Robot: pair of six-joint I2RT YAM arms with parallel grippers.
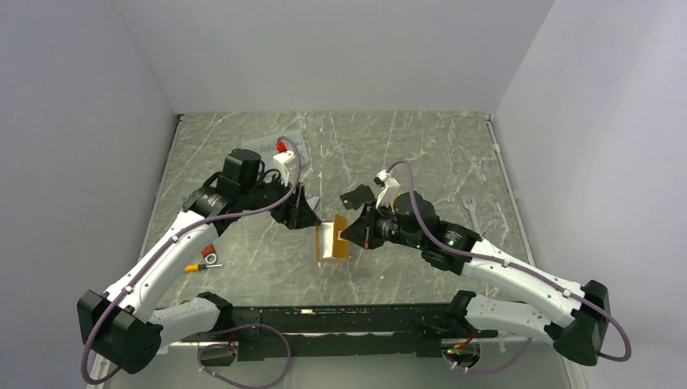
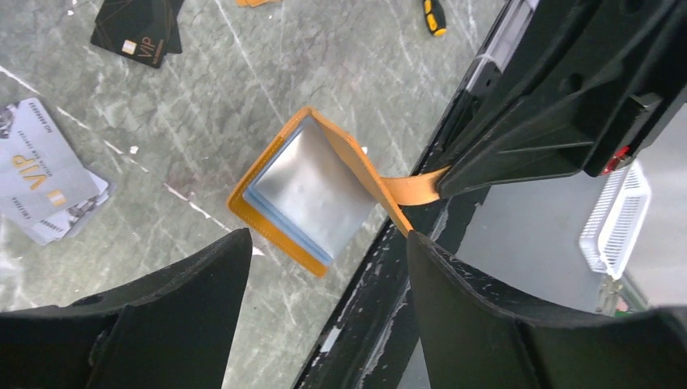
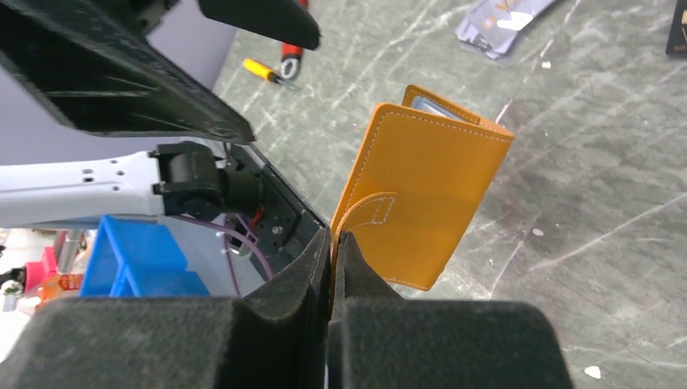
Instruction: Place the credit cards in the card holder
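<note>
An orange card holder [image 1: 341,242] with clear sleeves inside hangs above the table, partly unfolded. My right gripper is shut on its orange strap, and the stitched outer cover [image 3: 429,186] faces the right wrist camera. Over at its other side my left gripper stands open; the holder's clear sleeve [image 2: 312,190] shows beyond the gap between the fingers. Dark cards, the upper one marked VIP [image 2: 134,32], lie on the table in the left wrist view. Grey-white cards [image 2: 40,166] form another pile at its left edge.
A wrench [image 1: 471,212] lies at the right of the table. A screwdriver [image 1: 201,267] and a red-handled tool [image 1: 209,254] are at the left, a grey case [image 1: 263,147] at the back. Much of the back and right table is bare.
</note>
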